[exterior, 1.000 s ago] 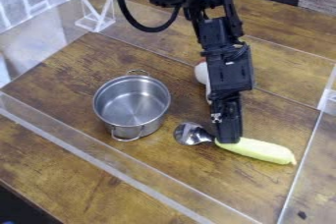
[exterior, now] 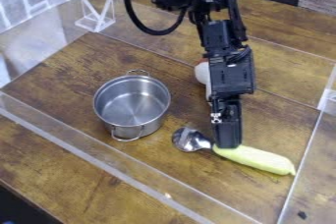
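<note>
The black gripper [exterior: 226, 140] points down over a spoon [exterior: 190, 139] and the left end of a pale yellow-green elongated vegetable [exterior: 258, 160] lying on the wooden table. Its fingertips are low by where spoon and vegetable meet; whether anything is between them is hidden. A steel pot [exterior: 132, 101] with two handles stands to the left.
A white round object [exterior: 203, 73] sits behind the gripper, partly hidden. Clear barriers and a white plastic piece [exterior: 96, 17] line the back left. The front left of the wooden table [exterior: 53, 159] is clear.
The vegetable's right end has shifted slightly toward the front of the table. The gripper has moved only slightly.
</note>
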